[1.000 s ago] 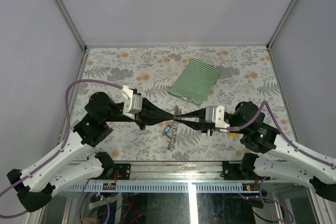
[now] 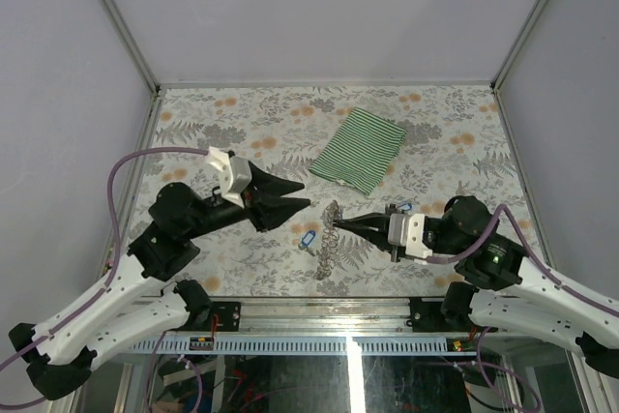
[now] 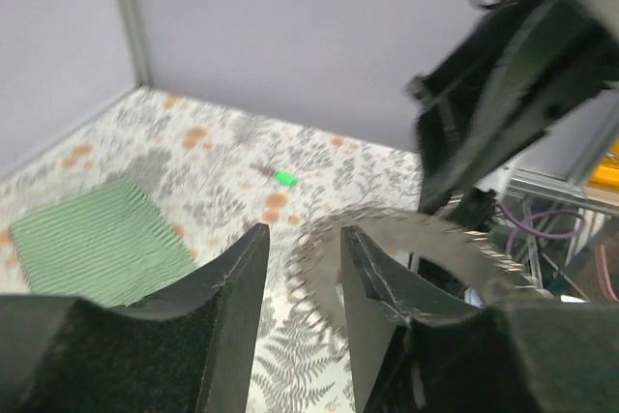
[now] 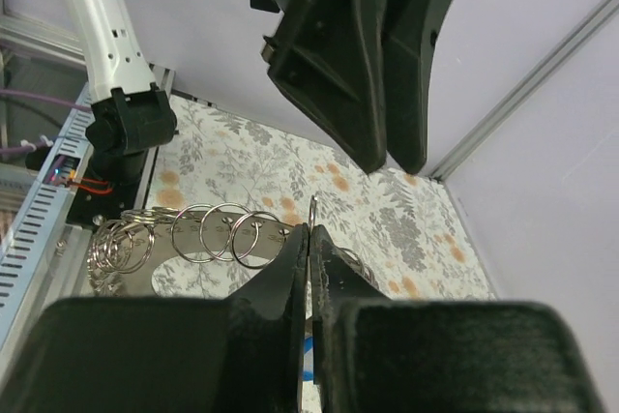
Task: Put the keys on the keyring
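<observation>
My right gripper [image 2: 338,222] is shut at the centre, a thin metal piece standing up between its fingertips in the right wrist view. From there hangs a metal strip with several wire rings [image 4: 232,234], seen as a silvery chain [image 2: 328,244] in the top view. My left gripper [image 2: 306,194] stands part open just left of and above it, apart from it, with nothing between its fingers. A blue key tag [image 2: 309,239] lies on the mat left of the chain; another blue piece [image 2: 405,207] is partly hidden by the right arm.
A green striped cloth [image 2: 358,147] lies at the back centre. The patterned mat [image 2: 203,113] is clear around it. White walls enclose the sides and back; a metal rail [image 2: 290,310] runs along the front.
My left gripper has pulled toward the back and left from my right gripper and opened. My right gripper has shifted slightly right and forward, with the chain hanging from it.
</observation>
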